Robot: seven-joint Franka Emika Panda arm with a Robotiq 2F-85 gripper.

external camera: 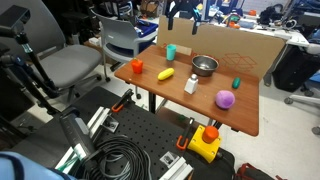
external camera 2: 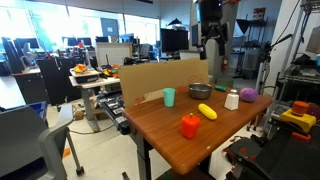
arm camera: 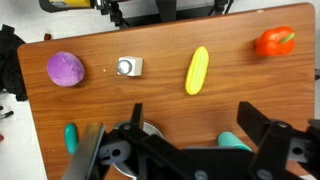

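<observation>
My gripper (external camera: 183, 24) hangs high above the back of the wooden table (external camera: 240, 118), its two fingers spread and nothing visible between them. In the wrist view the dark fingers stand wide apart along the bottom, partly covering a metal bowl (arm camera: 150, 130) and a teal cup (arm camera: 230, 141). On the table lie a yellow banana-shaped item (arm camera: 197, 71), a red-orange pepper- or tomato-like item (arm camera: 275, 41), a white bottle (external camera: 191, 85), a purple round item (external camera: 225, 99) and a small green item (arm camera: 71, 137). All of them are apart from the gripper.
A cardboard panel (external camera: 235, 47) stands along the table's back edge. Beside the table is a grey chair (external camera: 122, 38). In front, a yellow device with a red top (external camera: 206, 143) sits on the black base. Bare wood separates the items.
</observation>
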